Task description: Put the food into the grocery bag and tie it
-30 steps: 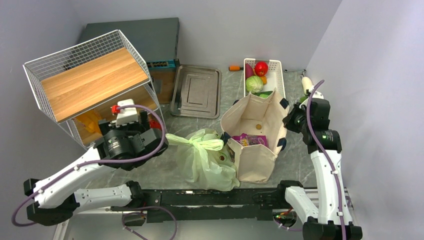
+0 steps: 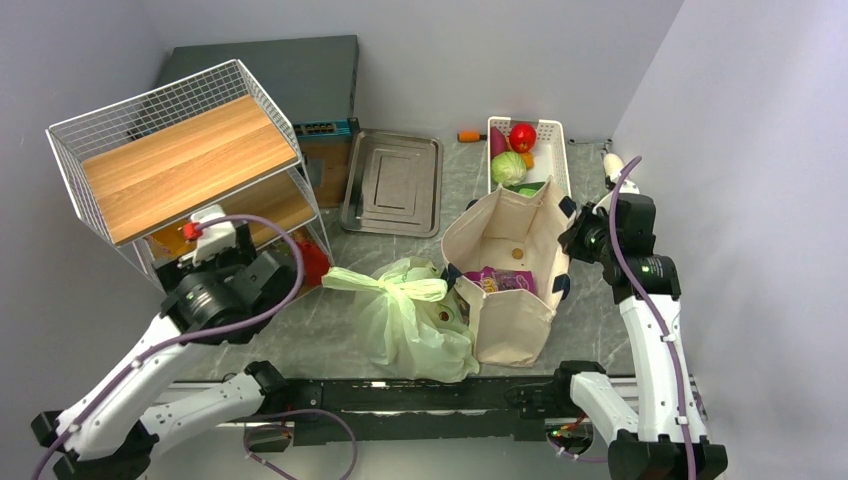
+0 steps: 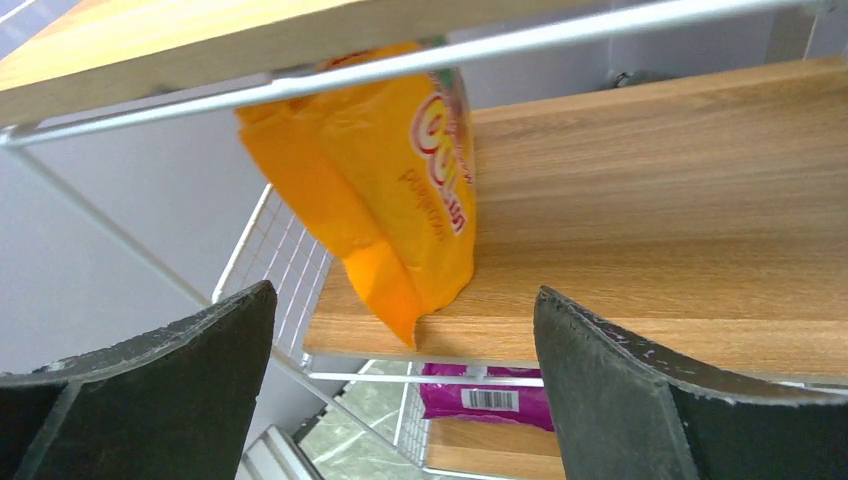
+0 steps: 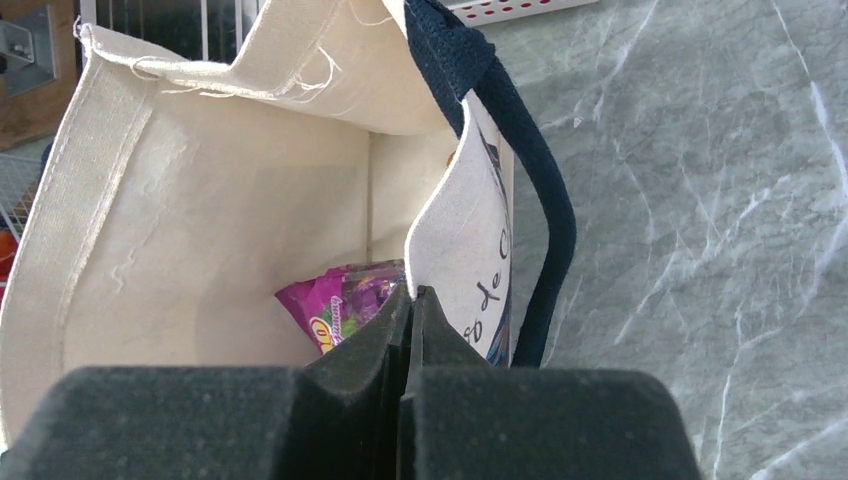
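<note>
An orange snack bag (image 3: 400, 190) stands on the middle wooden shelf in the left wrist view, partly hidden by the shelf above. My left gripper faces it from the front, open, with nothing between its fingers; the bag is beyond the fingertips. The beige grocery bag (image 2: 502, 335) is upright with its mouth open in the top view. A purple snack packet (image 2: 500, 279) and a small round brown item lie inside. At the bag's right side, my right gripper is shut with the thin cloth rim at its fingertips.
A purple packet (image 3: 490, 400) lies on the lower shelf of the white wire rack (image 2: 90, 205). A tied green plastic bag (image 2: 415, 335) stands left of the grocery bag. Behind are a metal tray (image 2: 395, 185) and a white vegetable basket (image 2: 555, 150).
My left arm has swung left and towards the rack's front, uncovering the red item on the rack's right. The right gripper has shifted slightly left against the grocery bag's edge.
</note>
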